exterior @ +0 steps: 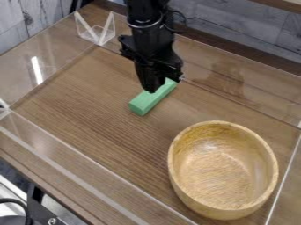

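The black robot gripper [146, 68] hangs over the middle of the wooden table, tilted downward, with its tip just above a green rectangular block [150, 100]. The gripper appears shut, with nothing visible between its fingers. The green block lies flat on the table, angled from lower left to upper right. A large round pale yellow bowl [223, 170] sits at the lower right.
The wooden table [70, 119] is clear to the left and in front of the block. A raised wooden edge [247, 19] runs along the back right. Black cables lie off the table's lower left corner.
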